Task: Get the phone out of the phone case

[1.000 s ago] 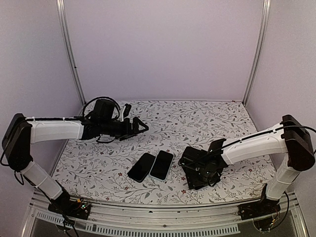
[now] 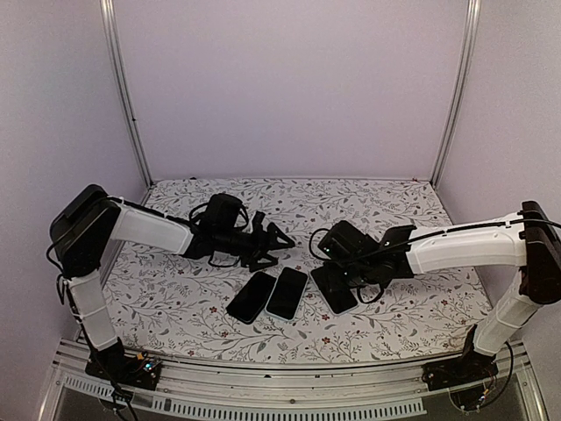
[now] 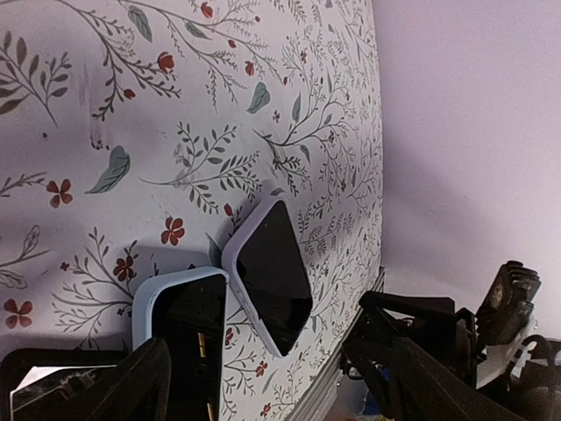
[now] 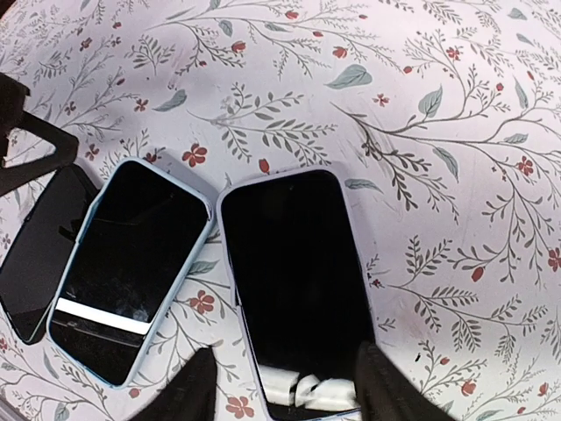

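Three phone-like slabs lie on the floral mat: a dark one [image 4: 39, 246] at left, a light-blue cased phone [image 4: 131, 263] in the middle, and a lilac-rimmed phone [image 4: 298, 281] at right. My right gripper is above the right one, its blurred fingers apart with nothing visibly held. My left gripper [image 2: 267, 250] is raised above and behind the left and middle slabs; its fingers stand apart in the top view, nothing seen between them.
The mat [image 2: 202, 307] is clear around the phones. Walls bound the sides and back, and a metal rail [image 2: 289, 368] runs along the front edge.
My left gripper has moved rightward, toward the middle. My right gripper has moved back and upward, uncovering more of the right phone.
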